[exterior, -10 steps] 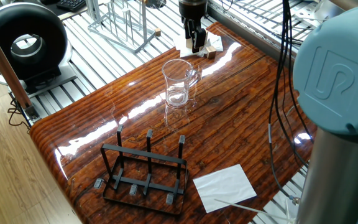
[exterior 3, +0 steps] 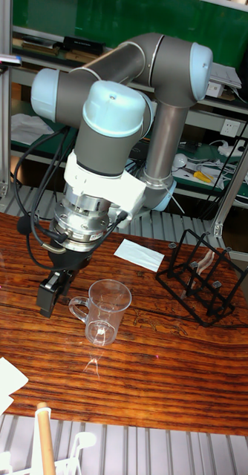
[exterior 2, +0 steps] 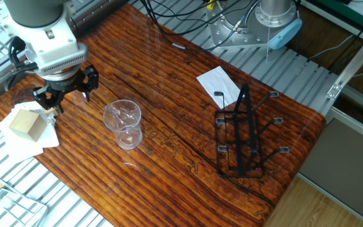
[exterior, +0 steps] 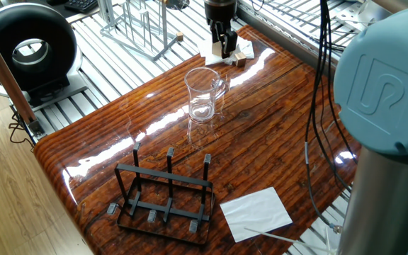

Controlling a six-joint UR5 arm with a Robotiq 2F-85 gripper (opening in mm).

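Note:
A clear glass mug [exterior: 202, 99] stands upright on the glossy wooden table, its handle towards my gripper's side. In the second exterior view the mug [exterior 2: 126, 123] is to the right of my gripper [exterior 2: 74, 104], whose two fingers are spread with nothing between them. My gripper [exterior: 225, 51] hangs beyond the mug in the first view, near the table's far end. From the third view, the gripper [exterior 3: 56, 304] is left of the mug [exterior 3: 108, 313], apart from its handle. A black metal rack [exterior: 165, 202] with several upright prongs stands empty on the table.
A white sheet [exterior: 256, 214] lies flat beside the rack. Near the gripper, a wooden block [exterior 2: 28, 125] rests on white paper [exterior 2: 19, 146] at the table edge. Bare table separates mug and rack. Cables [exterior: 319, 92] hang beside the arm.
In the first view my gripper has shifted very slightly to the right. The mug, rack and white sheet have stayed in place.

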